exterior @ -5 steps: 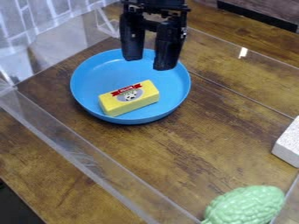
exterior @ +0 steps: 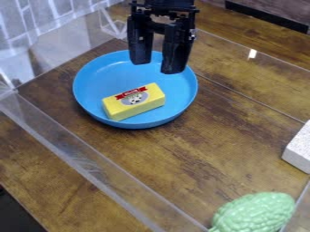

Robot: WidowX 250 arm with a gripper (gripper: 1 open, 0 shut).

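A blue round dish [exterior: 97,83] lies on the wooden table in the upper middle of the view. Inside it, toward the front left, is a yellow box with a red label [exterior: 133,101]. The black gripper [exterior: 158,60] hangs over the back of the dish, behind the yellow box, with its two dark fingers apart and nothing visible between them.
A white block [exterior: 299,145] sits at the right edge, and a green, brain-like object [exterior: 252,213] lies at the front right. A clear plastic edge runs along the left. The wood between the dish and the white block is bare.
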